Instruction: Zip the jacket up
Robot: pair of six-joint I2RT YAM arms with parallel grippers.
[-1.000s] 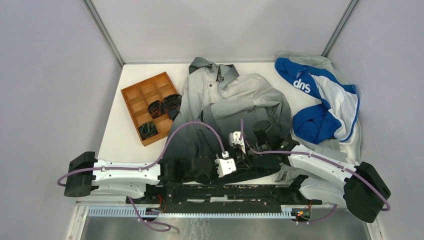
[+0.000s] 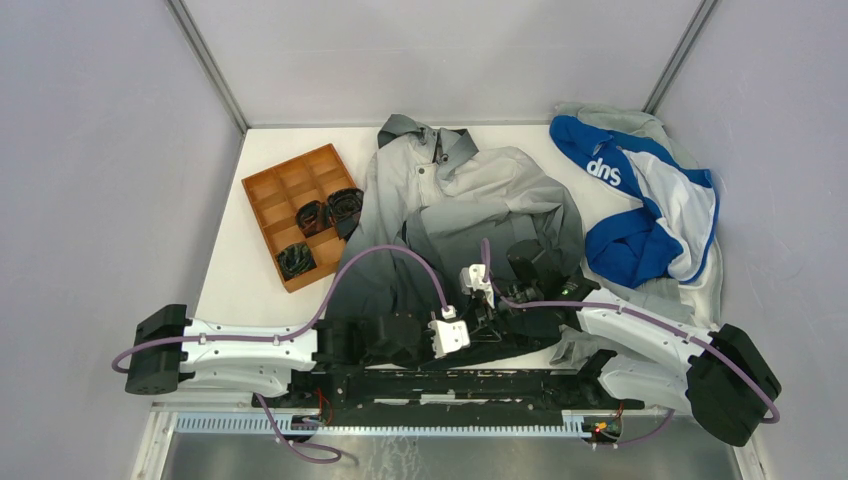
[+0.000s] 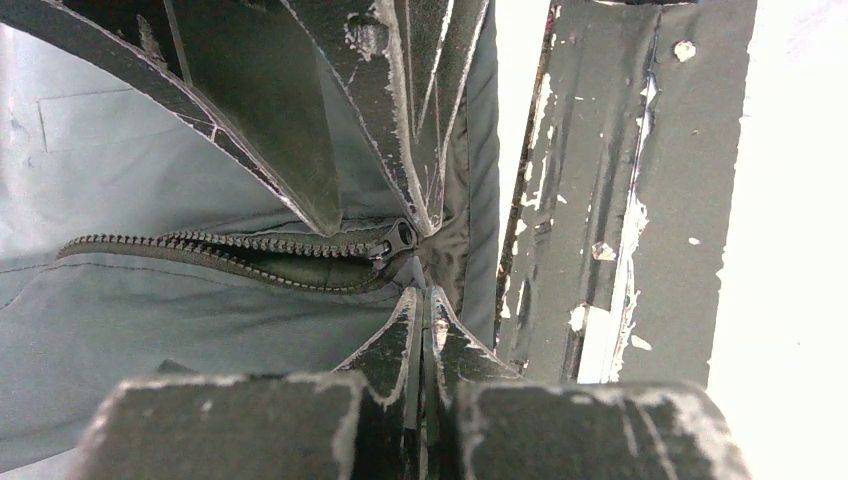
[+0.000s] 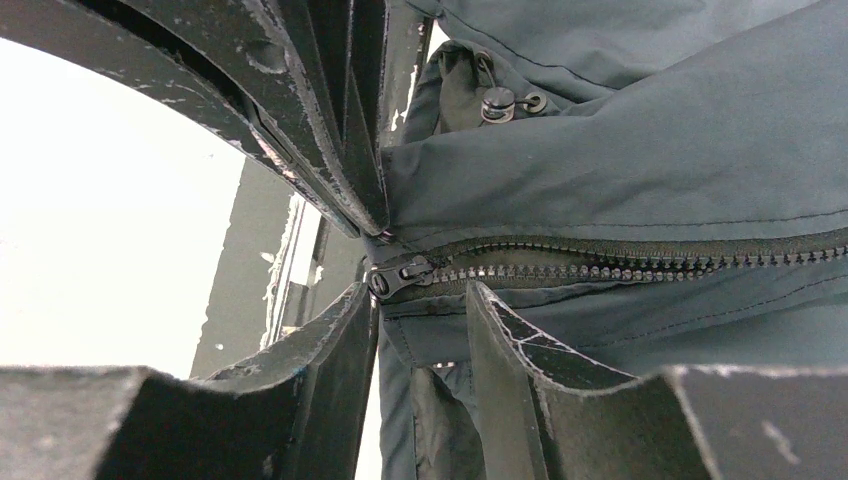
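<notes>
The grey jacket point(image 2: 470, 235) lies spread on the table, its collar at the back. Near the bottom hem, the zipper slider point(image 4: 400, 276) sits at the low end of the dark zipper teeth point(image 4: 600, 268); above it the two rows part. My right gripper is part open, one fingertip on either side of the slider, and grips nothing. Beside the slider, the left gripper is shut, with a small fold of the jacket's hem point(image 3: 411, 271) running into its fingertips. Both grippers' tips are hard to make out in the top view.
A wooden compartment box point(image 2: 292, 200) with dark bundles stands at the left. Blue and white clothing point(image 2: 650, 200) is heaped at the right. The table's front edge and a dark rail point(image 3: 640, 200) lie close to the hem. Both arms nearly meet.
The left arm has shifted very slightly to the left over the last second. The right wrist has moved by a hair. The jacket looks unmoved.
</notes>
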